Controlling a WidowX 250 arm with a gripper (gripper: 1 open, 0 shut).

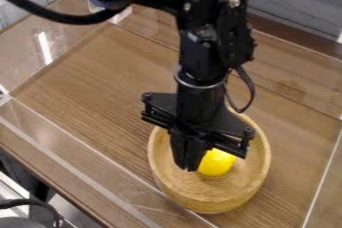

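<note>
A black gripper (183, 155) reaches down over a round tan bowl (201, 194), its narrow fingers low inside the bowl's left part. The fingers look shut, with nothing visible between them. A yellow object (218, 163) rests in the bowl just right of the fingertips, partly hidden by the gripper body. Whether the fingertips touch it I cannot tell.
The wooden tabletop (80, 122) is clear to the left and behind the bowl. A dark cable lies at the bottom left edge. A wall and ledge run along the back.
</note>
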